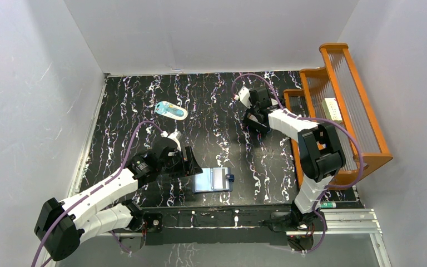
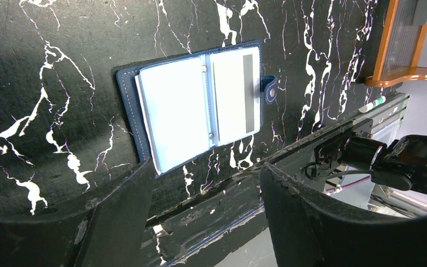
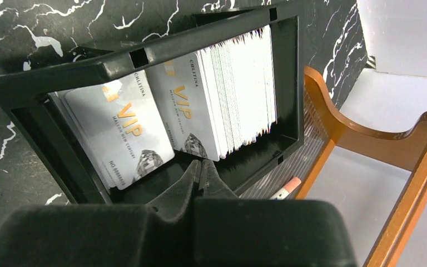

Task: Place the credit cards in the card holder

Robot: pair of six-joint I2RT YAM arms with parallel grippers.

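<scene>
In the right wrist view, several silver credit cards (image 3: 127, 122) lean at the left end of the black box (image 3: 161, 47), and a dense row of cards (image 3: 236, 89) fills its right part. My right gripper is at the near edge of that row with its fingers shut together and no card between them. The front card of the row, marked VIP, is outside the fingers. The open blue card holder (image 2: 125, 92) lies flat in the left wrist view, a white card with a grey stripe (image 2: 238, 92) in its right side. Above it, my left gripper stands open and empty.
A wooden rack (image 1: 361, 100) stands along the right wall, close to the box. A blue-and-white packaged item (image 1: 171, 110) lies at the back left. Between it and the box the dark marbled tabletop (image 1: 208, 122) is clear.
</scene>
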